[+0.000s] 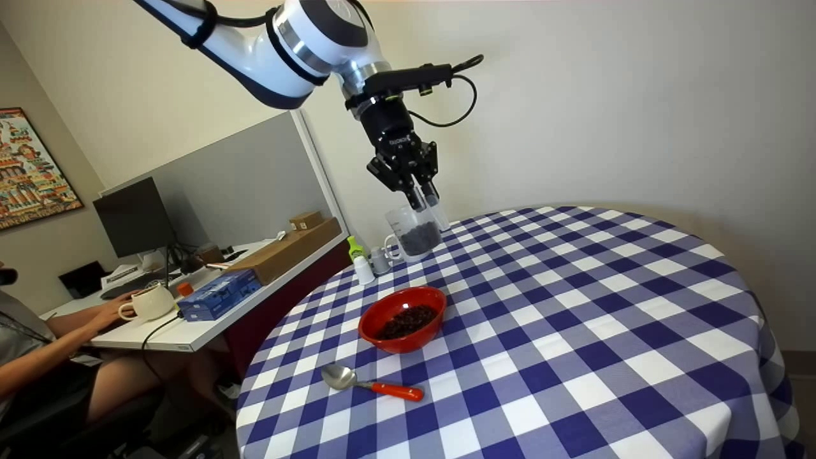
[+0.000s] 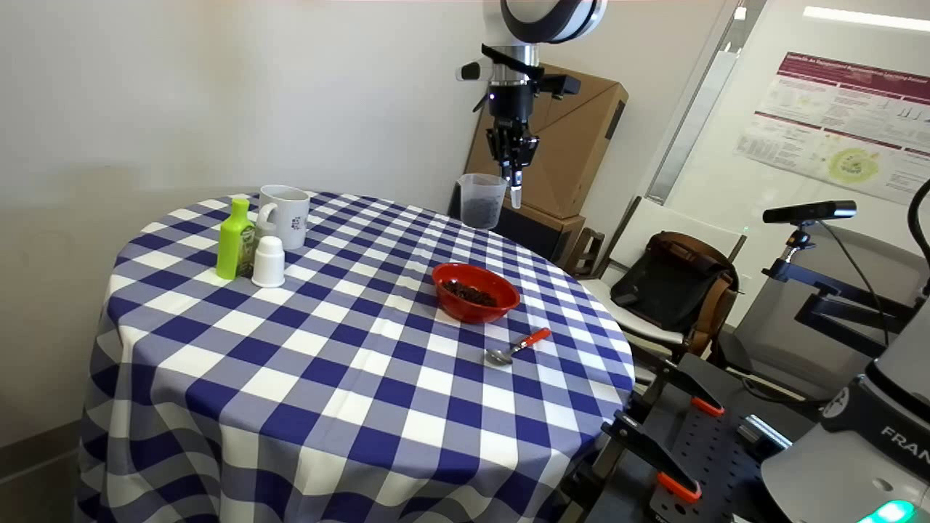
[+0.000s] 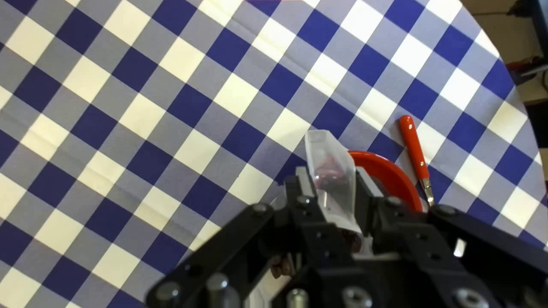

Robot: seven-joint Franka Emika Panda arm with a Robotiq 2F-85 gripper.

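My gripper (image 1: 425,200) is shut on the handle of a clear measuring cup (image 1: 417,229), which hangs in the air well above the table. Dark bits fill the lower part of the cup (image 2: 481,205), and it looks roughly upright. A red bowl (image 1: 372,321) with dark bits inside stands on the tablecloth, lower and nearer to exterior view 1 than the cup. From the wrist view, the clear handle (image 3: 336,179) lies between my fingers, with part of the red bowl (image 3: 393,177) behind it; the cup's body is mostly hidden by the gripper.
A spoon with a red handle (image 1: 398,391) lies beside the bowl. Towards one edge stand a white mug (image 2: 285,216), a green bottle (image 2: 233,240) and a white shaker (image 2: 268,263). Much of the checkered tablecloth (image 1: 597,329) is clear.
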